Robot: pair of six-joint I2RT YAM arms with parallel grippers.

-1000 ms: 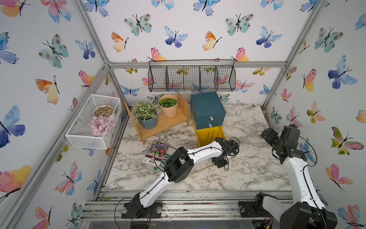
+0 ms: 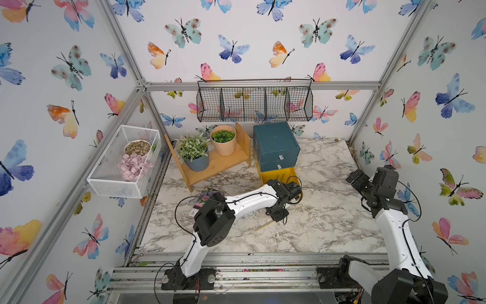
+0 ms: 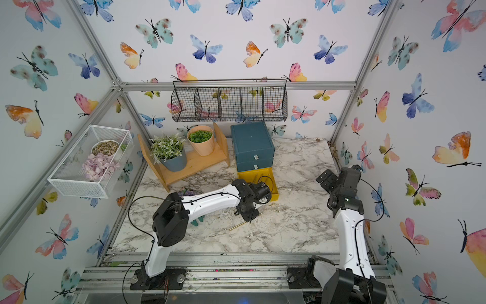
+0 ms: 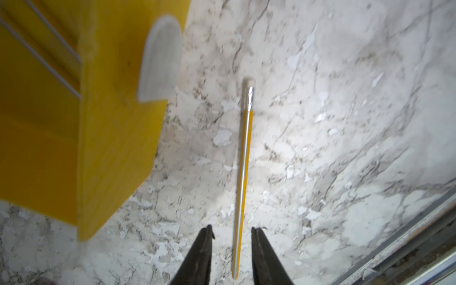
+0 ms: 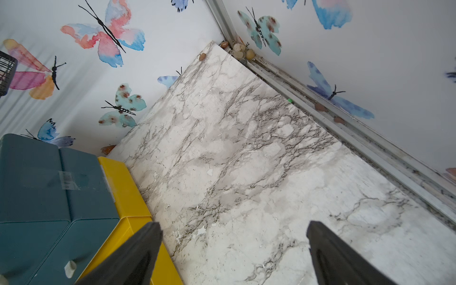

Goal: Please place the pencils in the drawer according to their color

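Observation:
A pencil (image 4: 243, 156) with a yellow body lies on the marble table beside the pulled-out yellow drawer (image 4: 118, 142), which holds more pencils (image 4: 57, 57). In the left wrist view my left gripper is over the near end of the loose pencil, its fingers apart on either side with the pencil below. The yellow drawer sits at the bottom of a teal cabinet (image 2: 275, 139). My right gripper is open and empty over the right side of the table.
A wooden shelf (image 2: 212, 169) with two plants stands left of the cabinet. A white mesh basket (image 2: 106, 187) hangs at left, a wire rack (image 2: 254, 103) at the back. A magazine lies partly under my left arm. The table's right side is clear.
My left arm has moved leftward in the top left view, now covering more of the magazine and uncovering less of it. The right arm is still.

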